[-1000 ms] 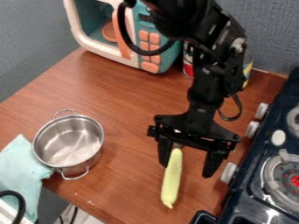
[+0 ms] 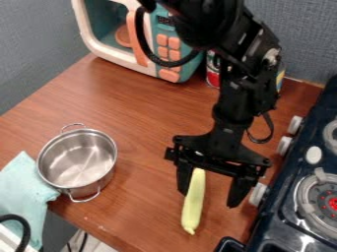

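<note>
My black gripper (image 2: 211, 177) is lowered over a spoon with a thick pale yellow-green handle (image 2: 194, 205) lying lengthwise on the wooden table. The fingers stand apart, with the left one by the handle's upper end and the right one off to its right. Whether either finger touches the spoon cannot be told from this view.
A steel pot (image 2: 77, 159) stands left, beside a light blue cloth (image 2: 27, 187). A black stove (image 2: 301, 197) fills the right edge. A toy microwave (image 2: 138, 34) and cans are at the back. The table's middle left is clear.
The arm and gripper have shifted very slightly. The spoon has not visibly moved.
</note>
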